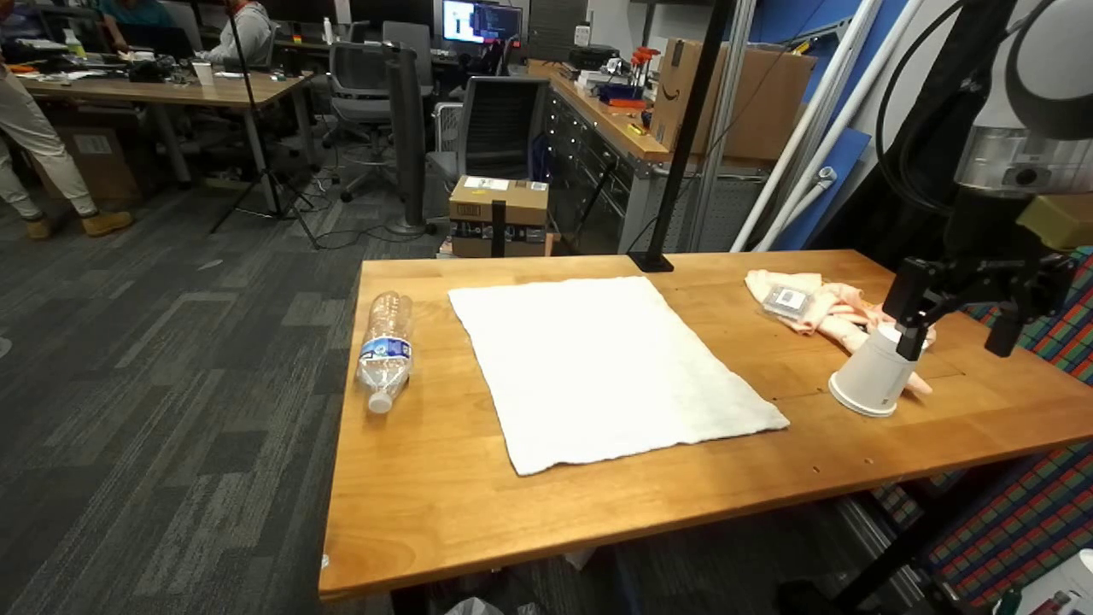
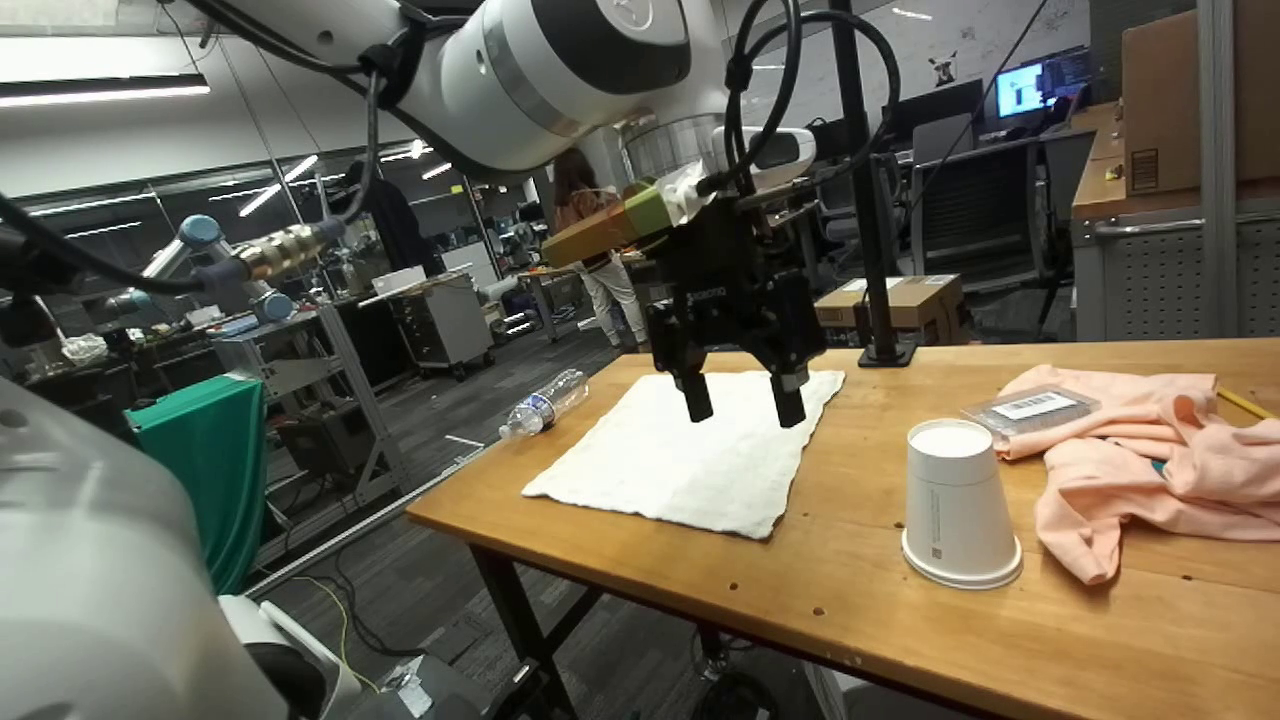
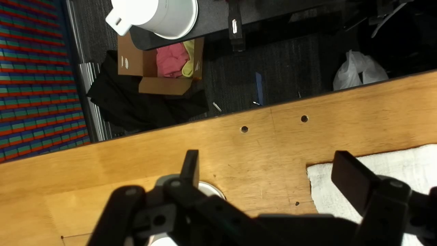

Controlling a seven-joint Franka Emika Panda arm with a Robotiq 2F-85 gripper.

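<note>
Above the table, my gripper point(image 2: 744, 414) hangs open, its fingers wide apart with nothing between them. A white paper cup point(image 2: 960, 510) stands upside down on the wood, apart from the gripper; in the wrist view only part of its rim point(image 3: 211, 190) shows past the gripper's body. The white cloth point(image 1: 610, 369) lies spread flat at the middle of the table. On its side at the far left lies a clear plastic bottle point(image 1: 385, 354) with a blue label. Crumpled peach cloth point(image 2: 1182, 462) rests behind the cup, with a clear flat package point(image 2: 1032, 409) on its edge.
A black pole point(image 1: 652, 260) rises from the table's back edge. A yellow pencil-like stick point(image 2: 1245, 404) pokes out by the peach cloth. Bare wood point(image 1: 451, 528) runs along the table's front edge. Below that edge, an open cardboard box point(image 3: 164, 85) holds cloth.
</note>
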